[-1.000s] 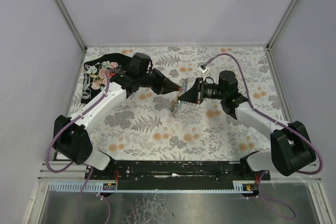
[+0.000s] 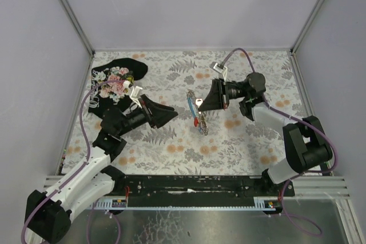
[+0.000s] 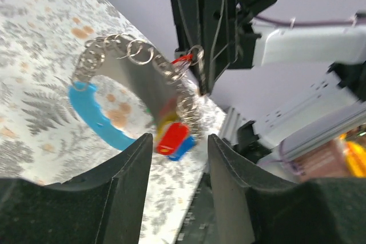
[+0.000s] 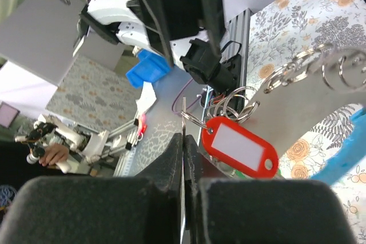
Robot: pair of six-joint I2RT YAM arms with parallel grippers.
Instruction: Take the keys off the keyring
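Observation:
A keyring bunch [image 2: 202, 124] of several metal rings, with a red tag [image 4: 240, 147] and blue pieces, hangs from my right gripper [image 2: 207, 106], which is shut on a thin ring at the tag's end in the right wrist view. In the left wrist view it dangles below the right gripper's fingers, beyond my left gripper, which is open with nothing visibly held. In the top view my left gripper sits left of the bunch, apart from it.
A black floral cloth [image 2: 103, 78] lies at the back left of the patterned table [image 2: 171, 158]. The middle and front of the table are clear around the two arms.
My left gripper has drawn back toward the front and to the left, away from the keyring. The right gripper stays near the middle, still with the bunch hanging from it.

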